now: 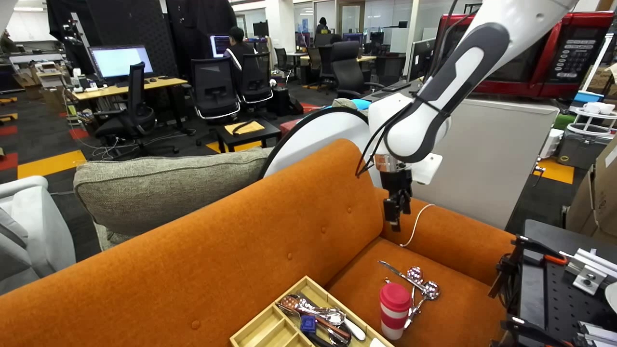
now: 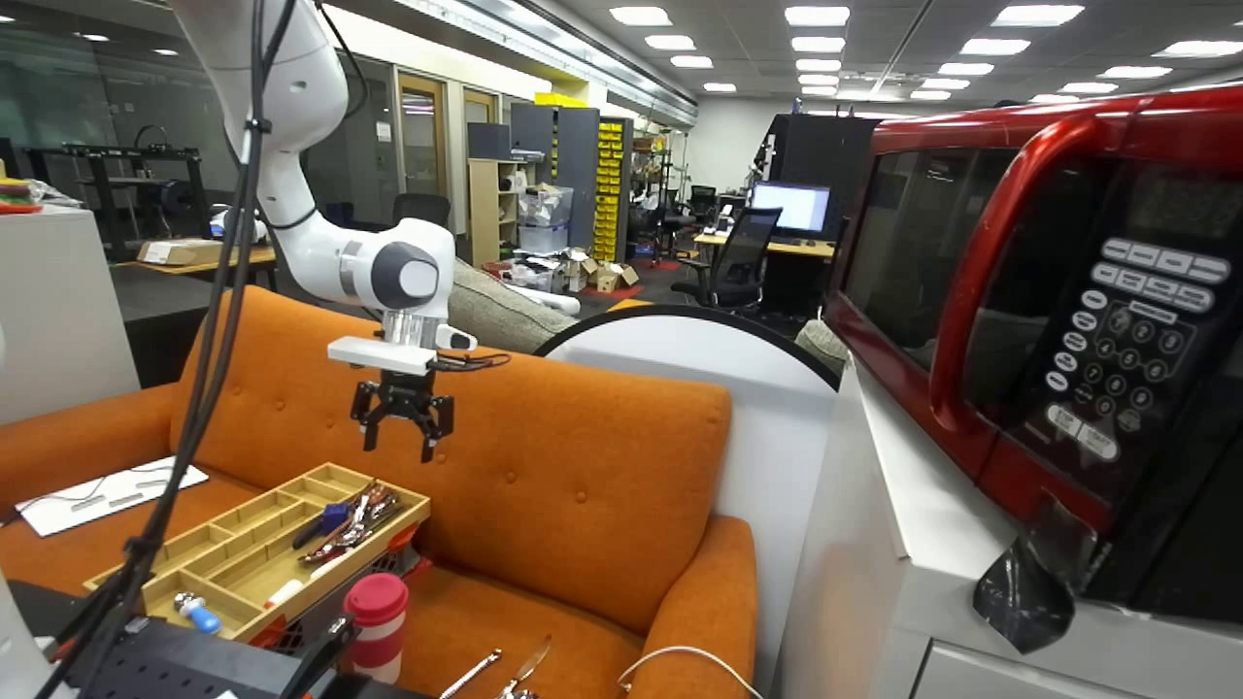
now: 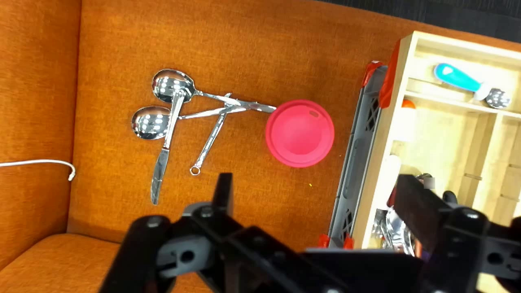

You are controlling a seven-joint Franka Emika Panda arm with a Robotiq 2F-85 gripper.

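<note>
My gripper [image 2: 399, 445] hangs above the orange sofa, its two fingers spread wide and nothing between them. In the wrist view, a cup with a pink lid [image 3: 300, 133] stands upright on the seat, left of a wooden organizer tray [image 3: 377, 161]. Farther left lie two shiny spoons [image 3: 171, 84], a knife [image 3: 160, 171] and a small wrench [image 3: 211, 141], crossing one another. The tray holds metal utensils [image 1: 329, 315], a blue block [image 1: 308, 324] and, in its own compartment, a blue-handled scoop [image 3: 456, 77]. All of these lie well below the fingertips.
The sofa backrest [image 1: 231, 231] rises behind the seat, and a white cable [image 1: 417, 222] drapes over its armrest. A black work surface with clamps [image 1: 535, 289] borders the seat in front. Bare seat shows around the loose utensils. A red microwave [image 2: 1049, 303] stands apart.
</note>
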